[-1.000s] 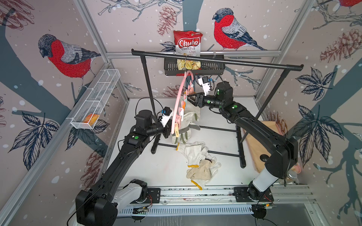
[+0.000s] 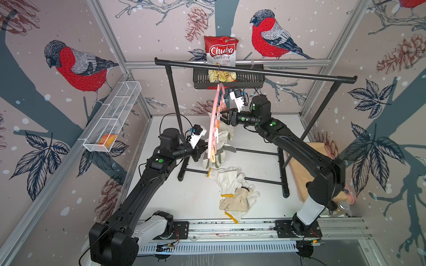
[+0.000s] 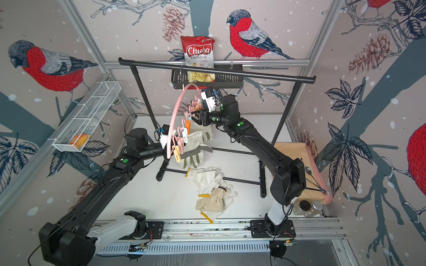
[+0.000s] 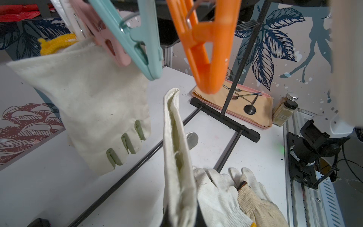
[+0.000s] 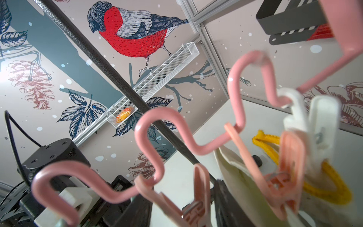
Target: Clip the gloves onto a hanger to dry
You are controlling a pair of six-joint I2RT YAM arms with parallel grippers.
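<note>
The pink hanger [image 3: 173,124] hangs from the black rail with coloured clips, including an orange one [image 4: 204,56] and a teal one [image 4: 140,45]. A white glove [image 4: 98,98] hangs clipped at its far end. My left gripper [image 2: 199,148] is shut on another glove's cuff [image 4: 175,151], below the clips. My right gripper [image 2: 226,117] is at the hanger's far part, part open around a pink clip [image 5: 202,181]; whether its fingers touch it is unclear.
Several more gloves [image 2: 235,204] lie on the table. The black rack [image 2: 284,177] stands around the hanger. A tray [image 3: 301,155] with utensils and jars is at right, a wire basket [image 2: 111,115] on the left wall.
The near end of the hanger has swung slightly right. My left gripper has shifted slightly right and up; my right gripper has moved slightly left.
</note>
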